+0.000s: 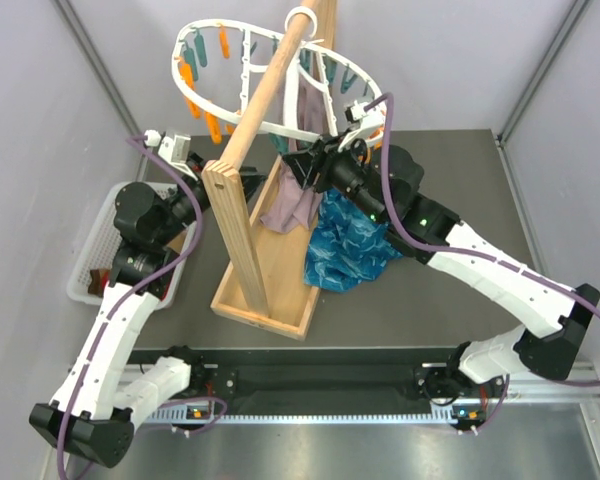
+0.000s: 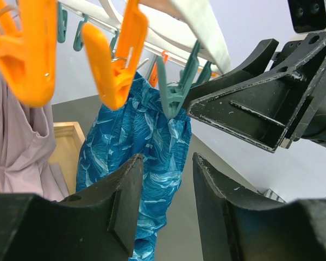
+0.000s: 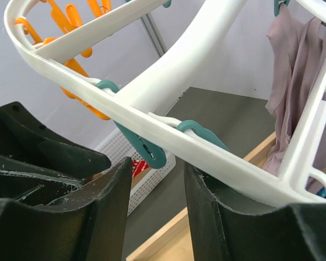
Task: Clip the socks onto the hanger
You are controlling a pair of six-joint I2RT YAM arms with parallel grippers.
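Observation:
A white round hanger (image 1: 210, 108) with teal and orange clips hangs from the wooden stand (image 1: 240, 230). In the left wrist view a teal clip (image 2: 175, 92) sits beside the black right-arm housing. My left gripper stands open below the clips, nothing between its fingertips. My right gripper is part open at the hanger's rim, its fingertips close to the lower end of a teal clip (image 3: 146, 147). Mauve fabric (image 2: 22, 141) and blue patterned fabric (image 2: 136, 147) hang behind.
A white basket (image 1: 90, 260) with items stands at the left. The stand's wooden base (image 1: 280, 320) occupies the middle of the dark table (image 1: 450, 300), whose front right is clear.

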